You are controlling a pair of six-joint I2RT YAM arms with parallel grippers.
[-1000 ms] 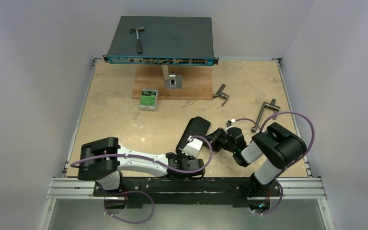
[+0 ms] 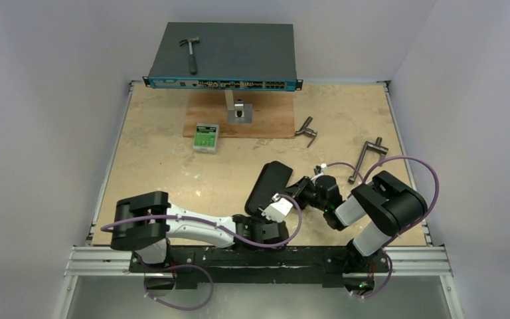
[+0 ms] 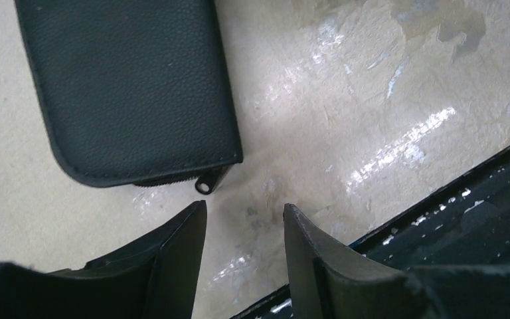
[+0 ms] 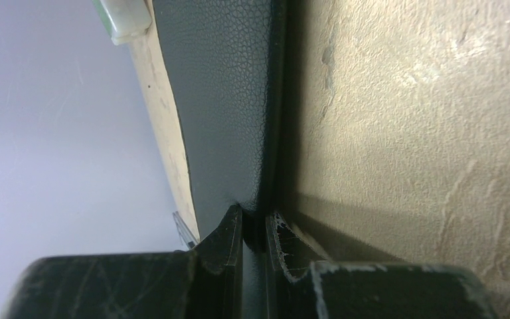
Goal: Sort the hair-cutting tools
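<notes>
A black leather zip case (image 2: 265, 183) lies on the table at front centre. My right gripper is shut on its long edge, seen close in the right wrist view. In the left wrist view, one corner of the case (image 3: 133, 93) shows with a zipper pull (image 3: 206, 186). Just below that corner my left gripper stands open, with only bare tabletop between its fingers. Any tools inside the case are hidden.
Behind are a green-labelled box (image 2: 205, 137), a wooden board (image 2: 272, 113) under a raised rack unit (image 2: 239, 53) with a hammer (image 2: 191, 56), and metal tools (image 2: 305, 133) on the right. The table's left is clear.
My left arm has shifted slightly right at the case's near end. The right arm and the case look almost unchanged.
</notes>
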